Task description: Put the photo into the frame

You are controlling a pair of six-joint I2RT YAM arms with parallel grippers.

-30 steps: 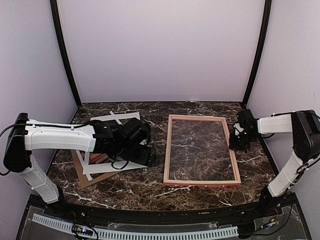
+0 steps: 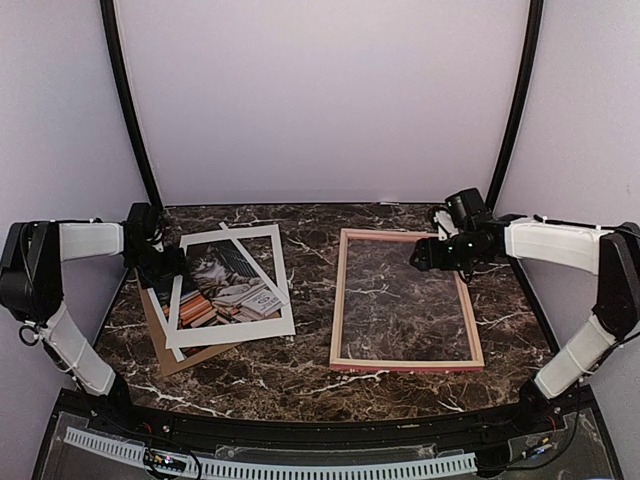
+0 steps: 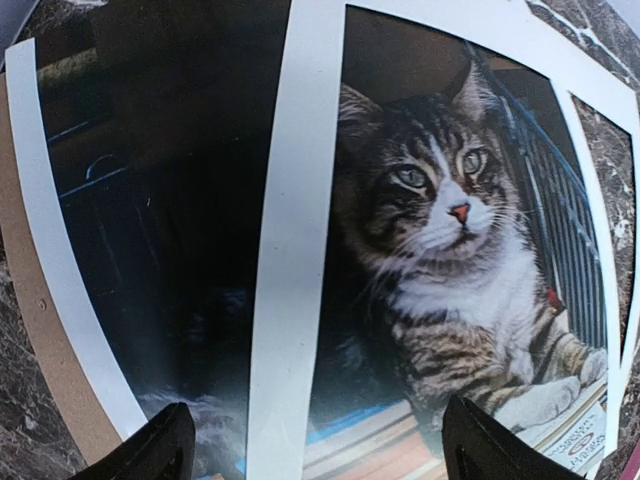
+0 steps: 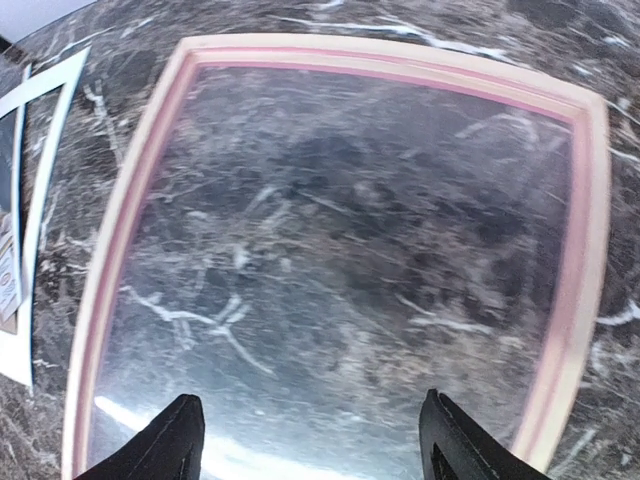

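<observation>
The photo of a cat (image 3: pixel 440 240) lies in the left pile with white mat borders (image 2: pixel 250 330) and a brown backing board (image 3: pixel 40 320). My left gripper (image 2: pixel 163 262) is open above the pile's left edge; in its wrist view its fingertips hover over the dark picture area and a white strip. The pale pink-edged frame (image 2: pixel 337 300) with a clear panel (image 4: pixel 350 260) lies on the right. My right gripper (image 2: pixel 436 255) is open above the frame's back right part, nothing between its fingers.
Dark marble tabletop (image 2: pixel 260 390) is bare along the front and between pile and frame. Walls stand at back and both sides.
My left gripper has moved left from near the middle to the pile's left edge. My right gripper has moved left and up over the frame from its right side.
</observation>
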